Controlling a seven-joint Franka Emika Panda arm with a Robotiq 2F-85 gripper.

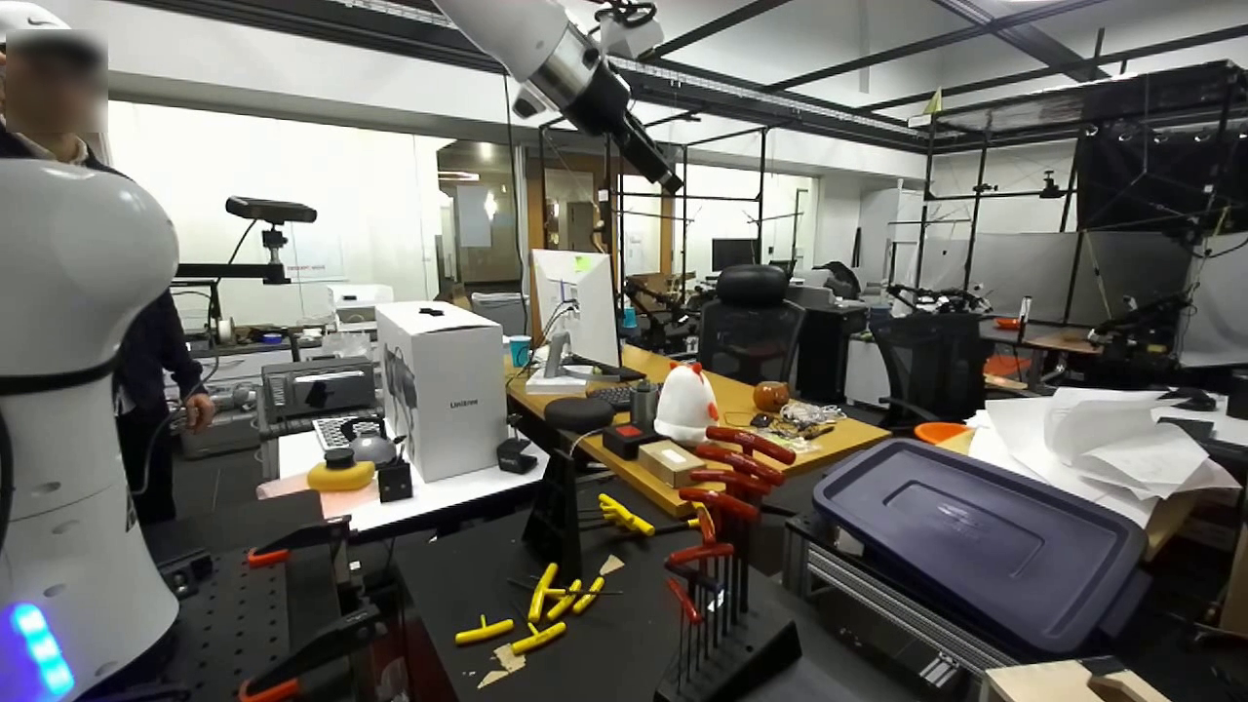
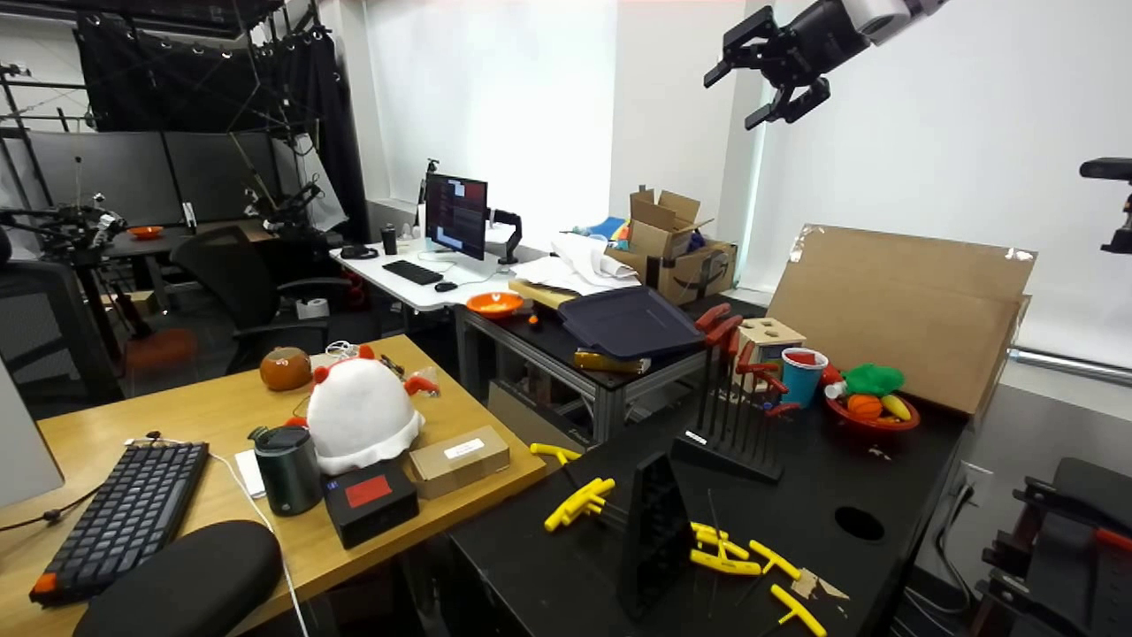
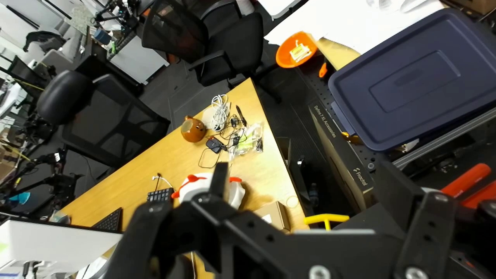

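High above the black table, my gripper (image 2: 732, 101) hangs open, its fingers spread wide and nothing between them. Exterior view 1 shows the same gripper (image 1: 672, 183) from the side, well clear of everything below. Several yellow T-handle hex keys (image 2: 580, 503) lie loose on the black table (image 2: 838, 478). Beside them, red T-handle keys (image 1: 734, 474) stand upright in a black rack (image 2: 732, 451). A second black stand (image 2: 654, 531) rises among the yellow keys. In the wrist view one yellow handle (image 3: 326, 218) shows beyond the open fingers.
A wooden desk (image 2: 467, 499) adjoins, bearing a white plush toy (image 2: 361, 409) and a small cardboard box (image 2: 458, 461). The dark bin lid (image 1: 980, 532) lies to one side. A red bowl of toy food (image 2: 870, 419) and a blue cup (image 2: 801, 377) stand behind the rack. Air around the gripper is free.
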